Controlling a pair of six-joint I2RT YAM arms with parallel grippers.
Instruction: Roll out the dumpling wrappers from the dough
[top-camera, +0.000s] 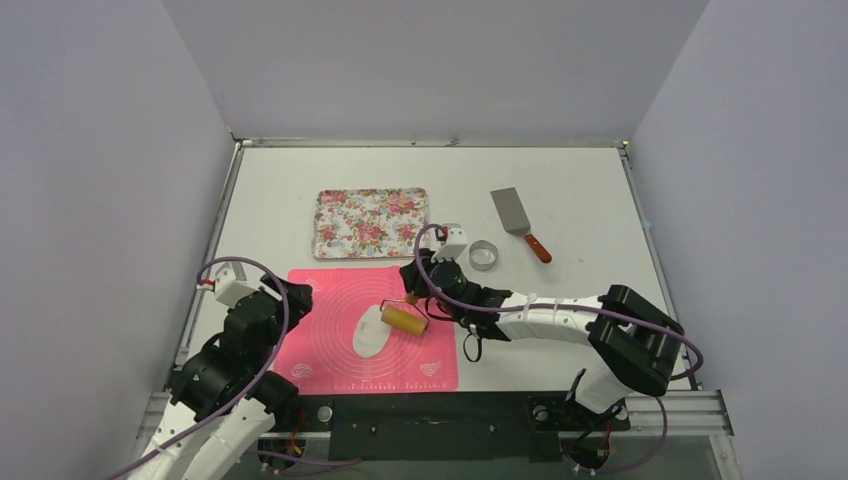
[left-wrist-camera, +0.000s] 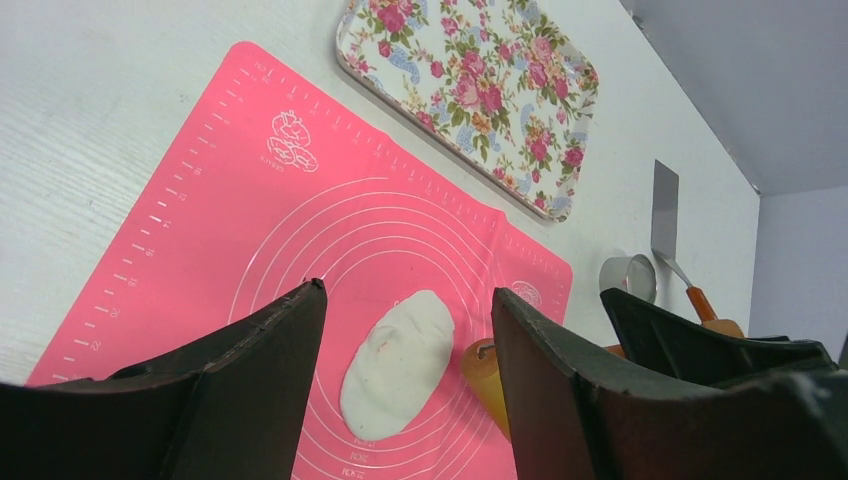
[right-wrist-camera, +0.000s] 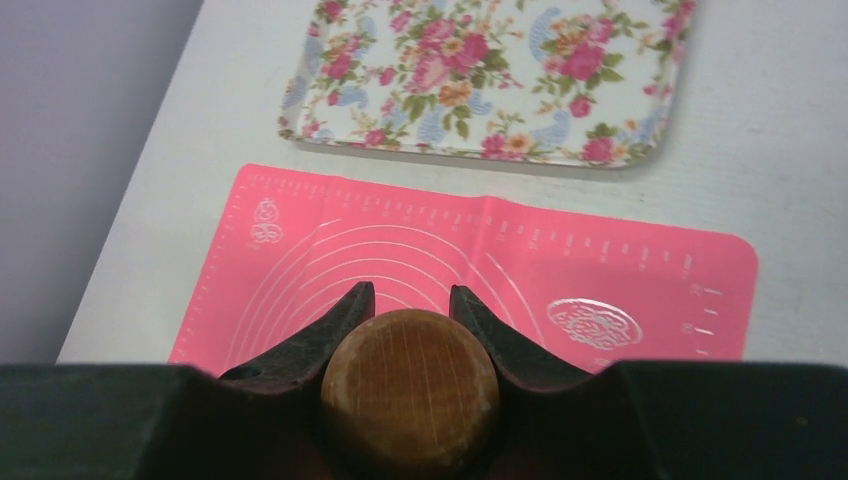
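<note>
A flattened oval of white dough (top-camera: 371, 334) (left-wrist-camera: 397, 365) lies on the pink mat (top-camera: 315, 340) (right-wrist-camera: 660, 290). My right gripper (top-camera: 412, 284) is shut on the wooden handle (right-wrist-camera: 410, 390) of a roller, whose yellow cylinder (top-camera: 404, 320) (left-wrist-camera: 484, 385) sits just right of the dough in the top view; whether it touches the mat I cannot tell. My left gripper hangs open above the mat's left part, nothing between its fingers.
A floral tray (top-camera: 370, 222) lies behind the mat. A metal ring cutter (top-camera: 483, 256) and a spatula (top-camera: 510, 212) lie to the right. The table's back right is mostly clear.
</note>
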